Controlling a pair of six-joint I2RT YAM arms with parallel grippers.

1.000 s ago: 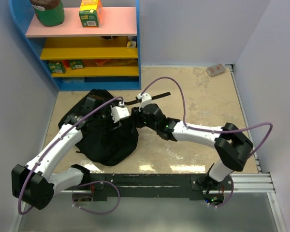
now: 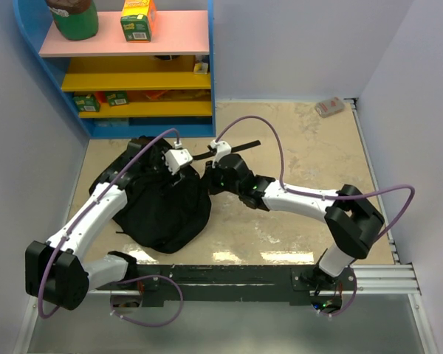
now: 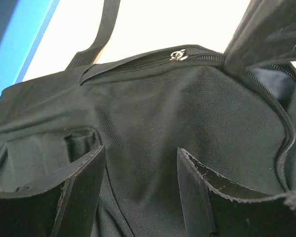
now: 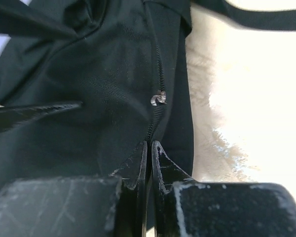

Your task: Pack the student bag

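Observation:
The black bag (image 2: 162,221) lies flat and rumpled on the left of the beige floor. My left gripper (image 2: 170,177) hangs over its upper part; in the left wrist view its fingers are apart above the fabric (image 3: 143,123), nothing between them, with a zipper pull (image 3: 178,55) beyond. My right gripper is shut at the bag's right edge, its tips on the zipper line just below the same zipper pull (image 4: 158,98); nothing clearly shows held.
The blue shelf unit (image 2: 102,130) stands behind the bag with boxes (image 2: 139,22) and other items. A black strap (image 2: 247,146) lies toward the back. A small grey object (image 2: 330,107) sits at back right. The floor's right side is clear.
My left arm has shifted back and left over the bag from where it was a second ago. The right arm has moved only slightly.

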